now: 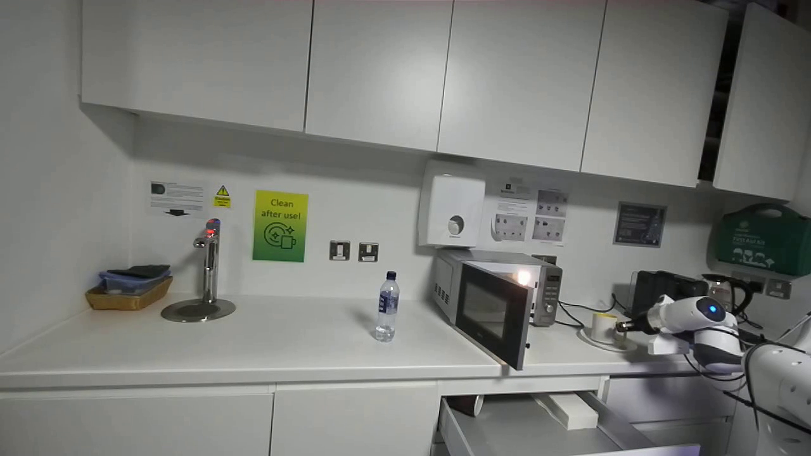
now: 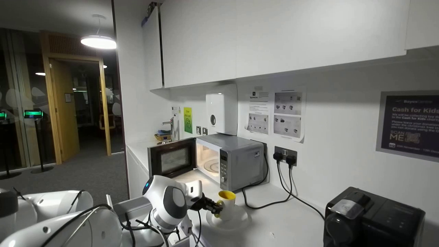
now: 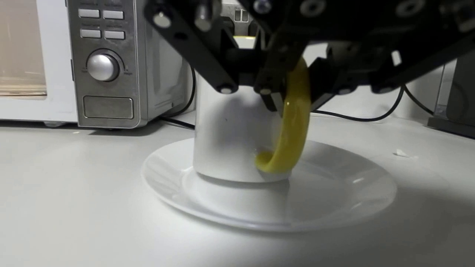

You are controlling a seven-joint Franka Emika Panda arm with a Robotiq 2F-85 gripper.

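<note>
A white mug (image 3: 236,133) with a yellow inside and a yellow handle (image 3: 296,120) is over the white plate (image 3: 356,195) on the counter. My gripper is shut on the handle, one finger on either side of it. The mug is upright and left of the plate's middle in the wrist view; I cannot tell whether its base touches the plate or hangs just above it. In exterior view 2 the mug (image 2: 227,201) shows its yellow rim, with my gripper (image 2: 218,210) at its near-left side.
The microwave (image 2: 242,164) stands open and lit beside the mug, its door (image 1: 492,311) swung out over the counter. A drawer (image 1: 524,429) is pulled out below. A black coffee machine (image 2: 370,218) and loose cables are nearby. A water bottle (image 1: 387,308) stands farther left.
</note>
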